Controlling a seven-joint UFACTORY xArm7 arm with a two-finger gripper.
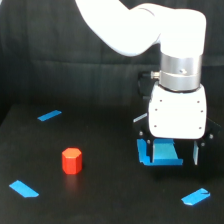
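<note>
My white gripper (172,152) hangs over the right side of the dark table, pointing down. Its fingers stand wide apart, so it is open. Below and between them lies a light blue block (164,151) on a darker blue patch (145,160). The block is near the left finger, with a gap toward the right one; whether it touches the left finger I cannot tell. The gripper body hides the back of the blue patch. A red-orange hexagonal block (72,161) stands on the table to the left, well away from the gripper.
Flat blue strips lie on the table: a strip (49,116) at the back left, another strip (23,189) at the front left, and a third strip (196,197) at the front right. The table's middle is clear. A dark curtain (60,60) hangs behind.
</note>
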